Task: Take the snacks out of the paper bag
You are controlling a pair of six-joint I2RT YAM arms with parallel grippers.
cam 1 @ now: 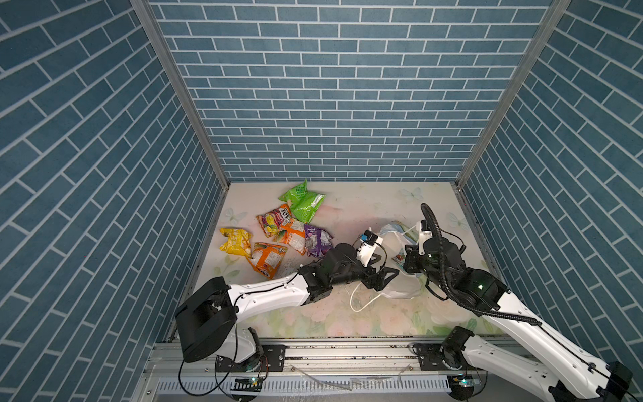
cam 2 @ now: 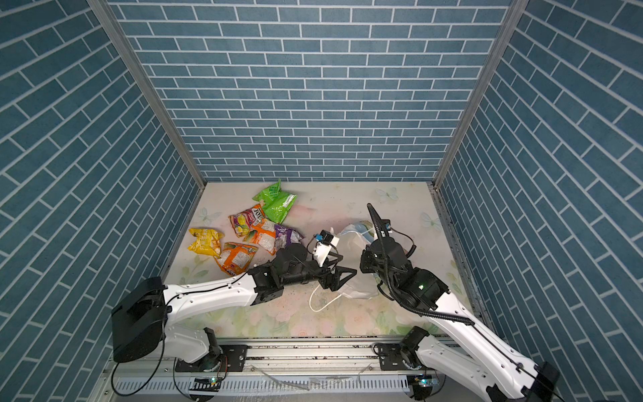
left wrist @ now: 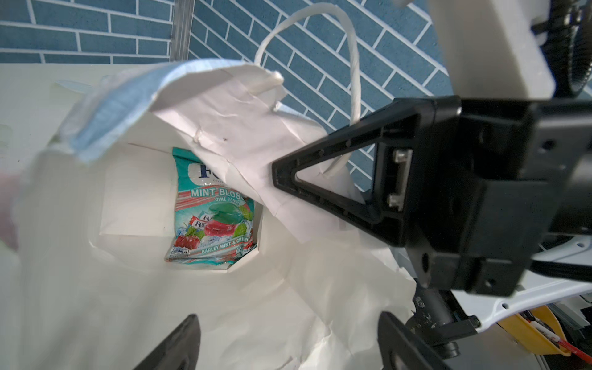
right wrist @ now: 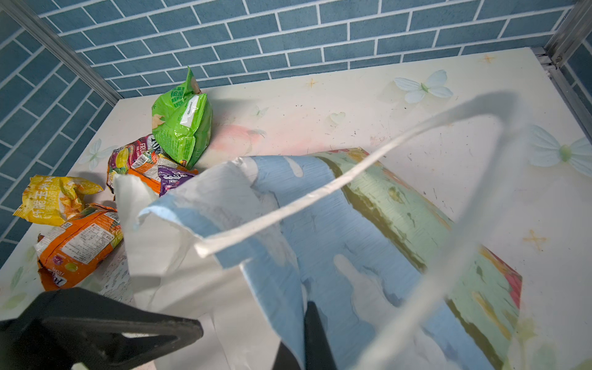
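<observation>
The white-lined paper bag (cam 1: 400, 286) lies on its side at the table's right, its blue printed outside (right wrist: 314, 222) showing in the right wrist view. My right gripper is shut on the bag's upper rim. A teal pack of mint candy (left wrist: 209, 215) rests inside the bag, seen in the left wrist view. My left gripper stands open at the bag's mouth, with nothing between its fingers, short of that candy pack.
Several snack packs lie left of the bag: green (cam 1: 306, 206), mixed-fruit (cam 1: 273, 219), orange (cam 1: 266, 260), yellow (cam 1: 234, 241) and purple (cam 1: 317, 240). The back right of the table is clear. Walls enclose the sides and back.
</observation>
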